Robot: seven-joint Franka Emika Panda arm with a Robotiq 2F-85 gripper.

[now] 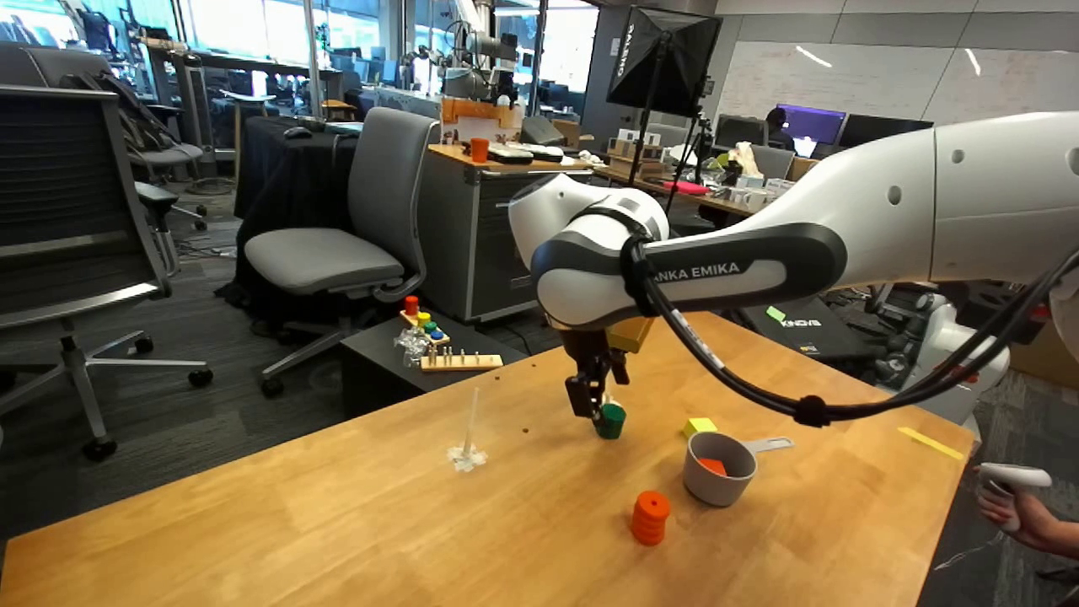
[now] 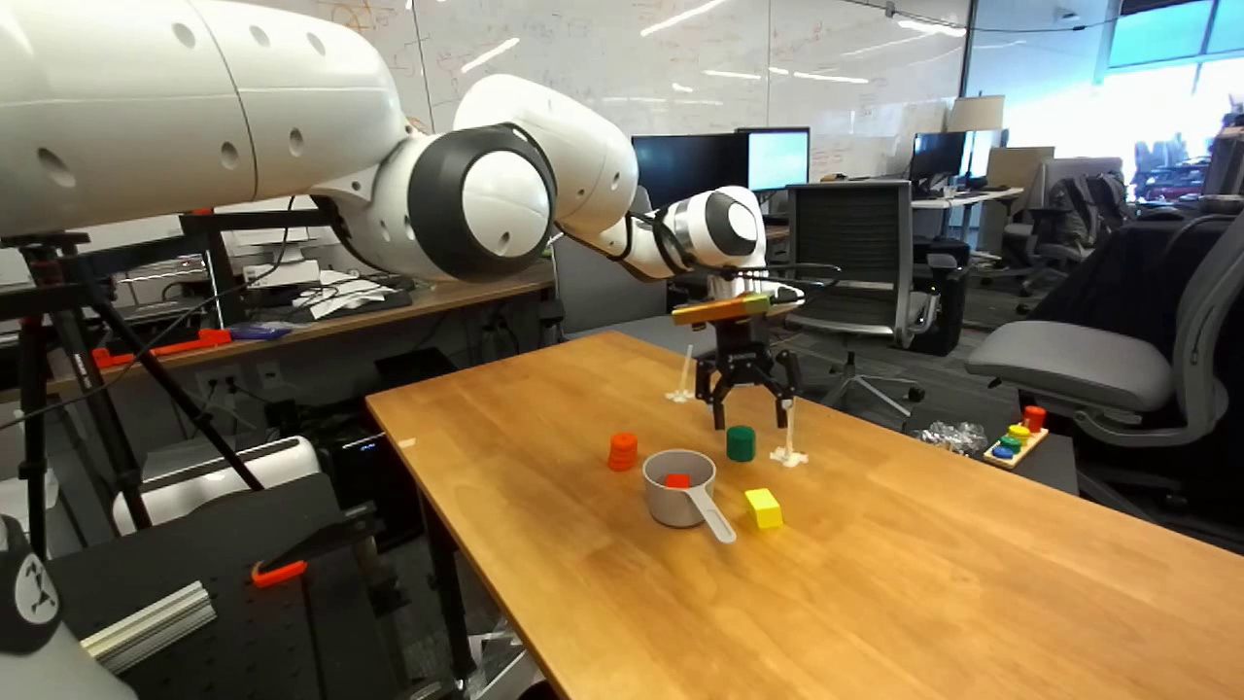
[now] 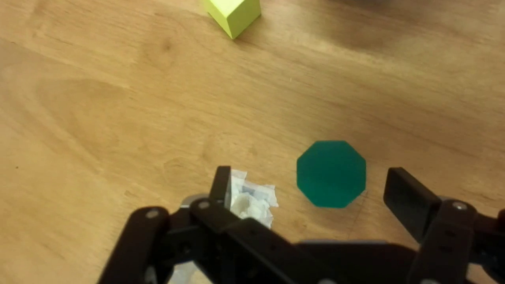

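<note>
A green block (image 3: 331,173) with an eight-sided top stands on the wooden table. My gripper is open above it, and in the wrist view the block shows between the two spread fingers, nearer the right one, with nothing held. In exterior view 2 the gripper (image 2: 749,416) hangs over the green block (image 2: 741,443), fingertips above its top. Close to the left finger, a white peg (image 2: 790,430) rises from a taped base (image 3: 251,203). A yellow block (image 2: 764,508) lies beside a grey handled cup (image 1: 719,470), which has a red piece (image 1: 712,466) inside.
A stack of orange discs (image 1: 650,518) stands near the cup. Another thin peg (image 1: 471,425) is taped upright farther along the table (image 1: 303,506). Much of the tabletop is bare.
</note>
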